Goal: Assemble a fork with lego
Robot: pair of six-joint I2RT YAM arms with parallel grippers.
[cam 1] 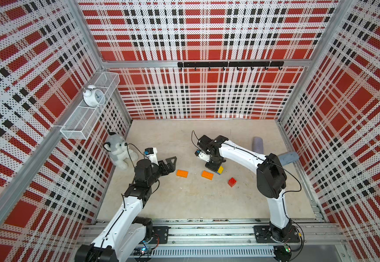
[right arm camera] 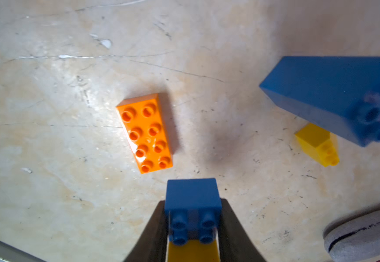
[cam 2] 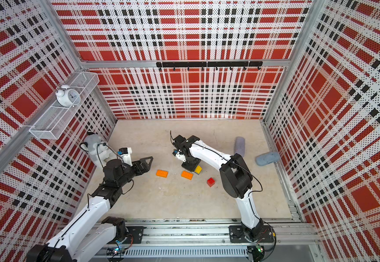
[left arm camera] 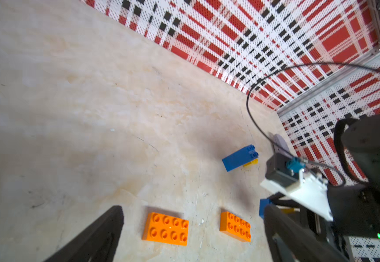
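My right gripper is shut on a blue brick (right arm camera: 193, 194) with a yellow piece (right arm camera: 193, 252) against it, above the table. In the right wrist view, another blue brick (right arm camera: 329, 91) is at the right, a small yellow brick (right arm camera: 317, 144) beside its lower edge; whether those two are joined I cannot tell. Two orange bricks (left arm camera: 166, 228) (left arm camera: 235, 226) lie studs up on the table. Left of them, my left gripper (cam 1: 171, 163) hangs open and empty. A red brick (cam 1: 232, 182) sits to the right. From above, my right arm hides the second blue brick.
A grey plush toy (cam 1: 119, 150) sits at the left edge. Grey rolled and flat objects, one a cylinder (cam 1: 258, 144), the other a slab (cam 1: 288, 157), lie at the right. The table's front strip is bare.
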